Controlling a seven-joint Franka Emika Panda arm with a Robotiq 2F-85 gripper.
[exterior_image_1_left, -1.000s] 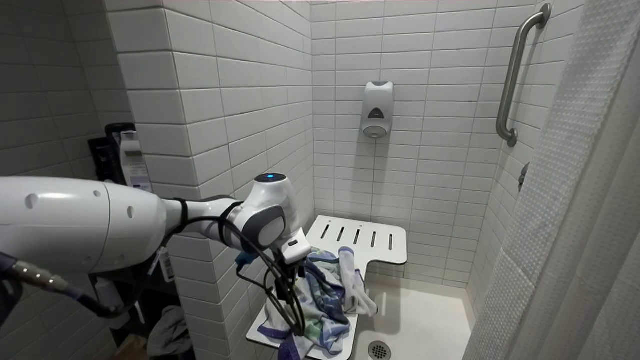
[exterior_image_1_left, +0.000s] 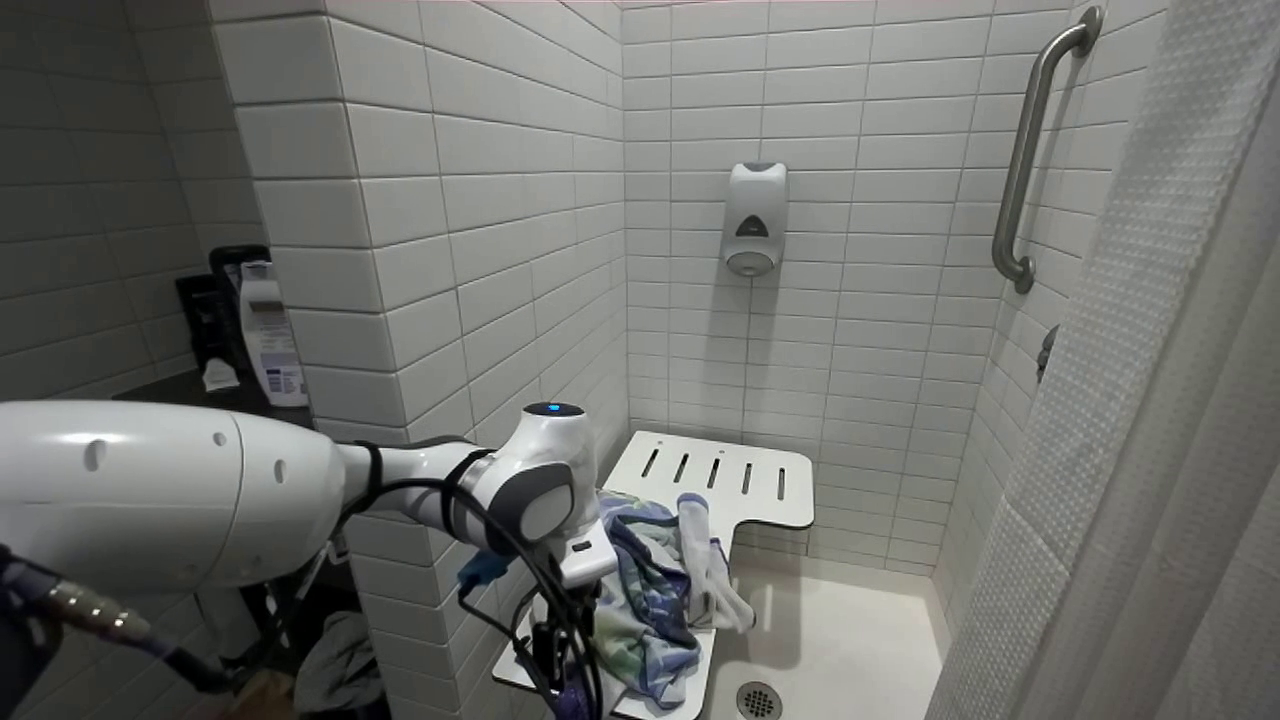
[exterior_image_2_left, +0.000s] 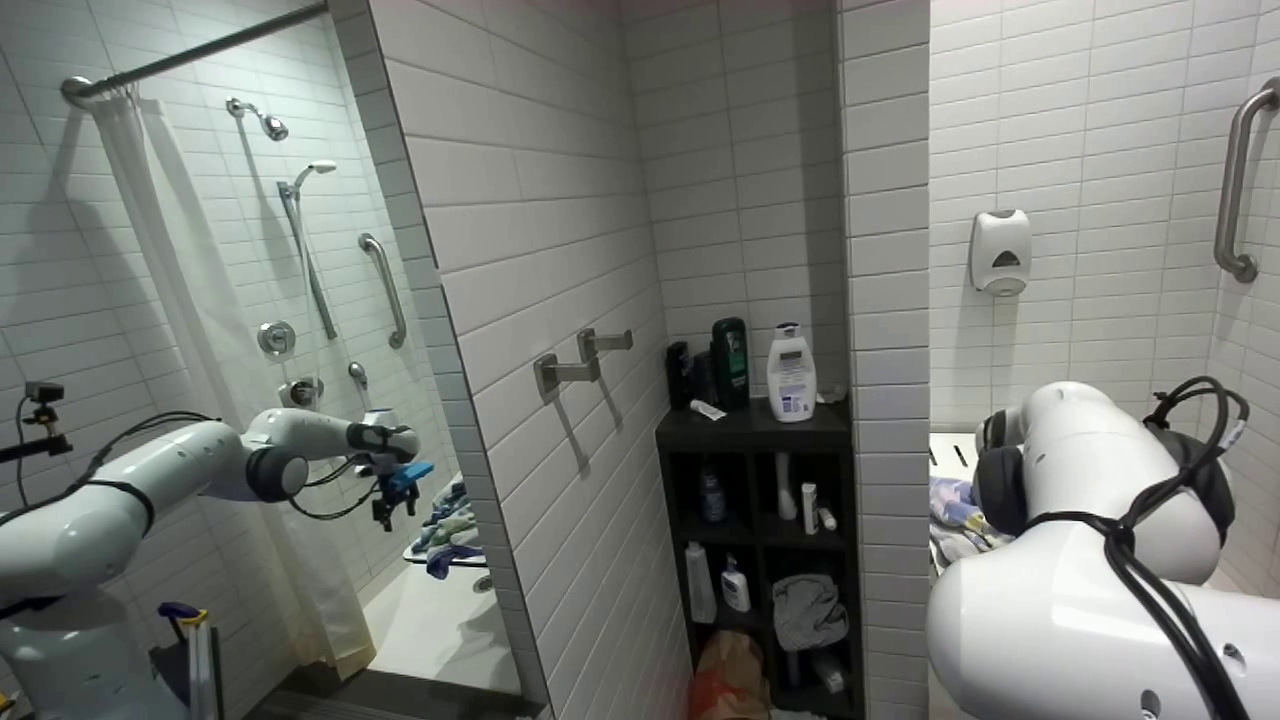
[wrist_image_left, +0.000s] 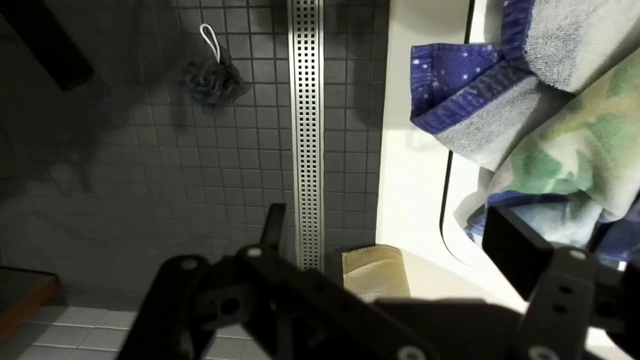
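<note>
A crumpled towel (exterior_image_1_left: 654, 600), patterned in blue, green and white, lies on the white slotted shower bench (exterior_image_1_left: 774, 486). In the wrist view the towel (wrist_image_left: 558, 144) fills the right side, and a folded blue-edged corner reaches left over the pale bench edge. My gripper is open, its two black fingers wide apart. No object shows gripped between them; the floor and bench edge appear in the gap. The right finger (wrist_image_left: 516, 249) overlaps the towel in the picture; whether it touches cannot be told. In the mirror, the gripper (exterior_image_2_left: 399, 502) hangs beside the bench.
The tiled wall (exterior_image_1_left: 414, 300) stands close to my arm. A black shelf (exterior_image_2_left: 756, 444) holds several bottles. A shower curtain (exterior_image_1_left: 1140, 420) hangs on the right. A dark pouf (wrist_image_left: 211, 81) lies on the floor near a metal drain strip (wrist_image_left: 307, 120).
My arm and gripper have come lower beside the bench's near left part. The towel's main pile looks unmoved in exterior view 1; its near left part is now more hidden.
</note>
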